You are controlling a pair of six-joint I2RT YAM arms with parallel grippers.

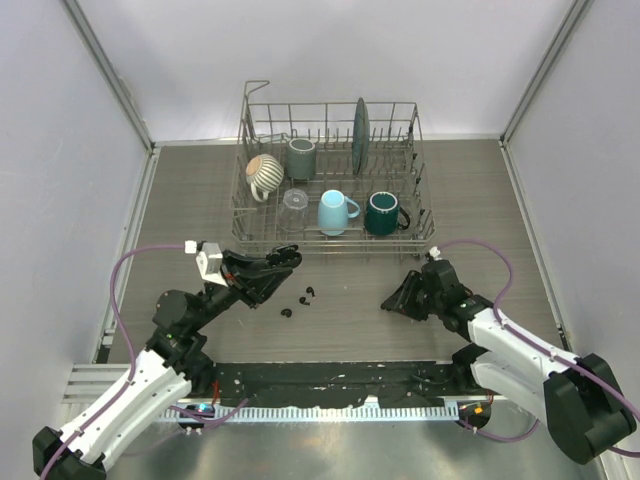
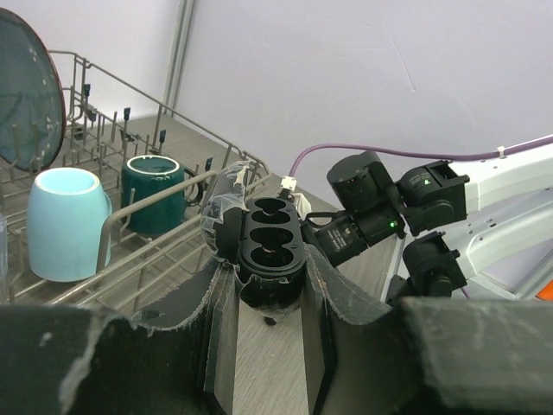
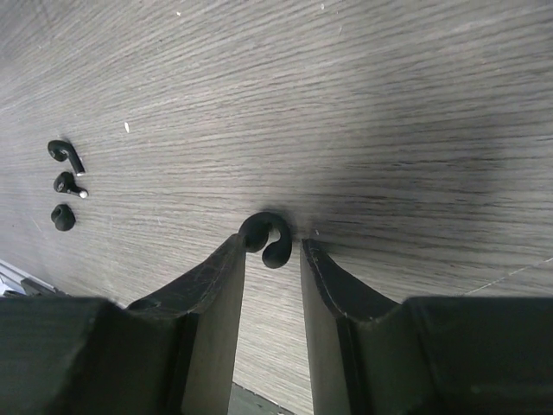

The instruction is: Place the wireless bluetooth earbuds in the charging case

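Observation:
My left gripper holds the black charging case (image 2: 271, 244), shut on it and raised above the worktop; the case's empty slots face the camera. My right gripper is low over the worktop, part open, its fingertips either side of a curved black earbud piece (image 3: 275, 252); whether they touch it I cannot tell. In the right wrist view several more small black earbud pieces (image 3: 61, 216) lie in a loose group to the left. The top view shows them (image 1: 286, 312) between the two arms.
A wire dish rack (image 1: 256, 222) with mugs, a glass and a plate stands at the back, just behind my left gripper. The middle of the worktop (image 1: 345, 330) is clear apart from the small pieces.

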